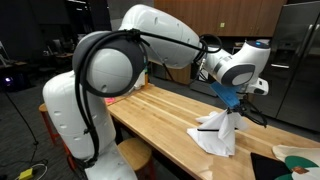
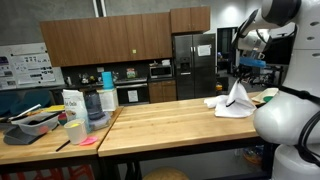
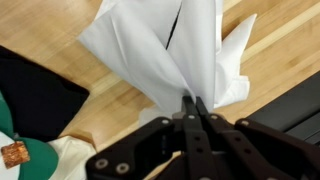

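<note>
A white cloth (image 1: 215, 135) lies partly spread on the wooden table, one part of it drawn up to my gripper (image 1: 236, 109). In the wrist view, the raised fold of the white cloth (image 3: 185, 60) runs right in between the fingertips of my gripper, which is shut on it. Exterior view 2 shows the cloth (image 2: 239, 97) rising as a peak toward the gripper above the far right of the table. The lower folds rest on the wood.
A black cloth (image 3: 35, 95) lies flat on the table, close to a green-and-white dish (image 3: 38, 160) with a brown piece on it. The left stretch of the table (image 1: 150, 107) is bare. Stools (image 1: 135, 153) stand along its near edge.
</note>
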